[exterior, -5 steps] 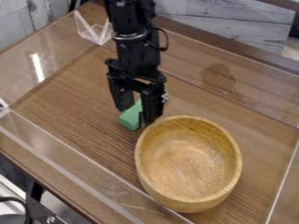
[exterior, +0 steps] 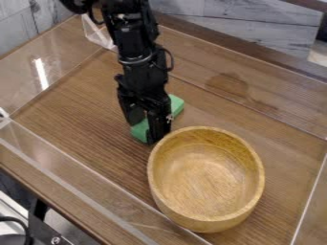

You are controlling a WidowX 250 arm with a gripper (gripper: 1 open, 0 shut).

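The black robot arm (exterior: 136,62) reaches down from the top center to the table. Its open gripper (exterior: 143,120) is low over a green object (exterior: 175,105), its dark fingers on or beside that object's near part and partly hiding it. Whether they touch it I cannot tell. A tan oval bowl (exterior: 205,177) stands just in front and to the right.
The wooden table (exterior: 71,134) is clear on the left and to the right behind the bowl. A pale marbled wall (exterior: 255,24) runs along the back. A black cable (exterior: 13,230) shows at the lower left corner.
The arm has shifted left, and its gripper now sits lower over the near-left part of the green object. The bowl looks unmoved.
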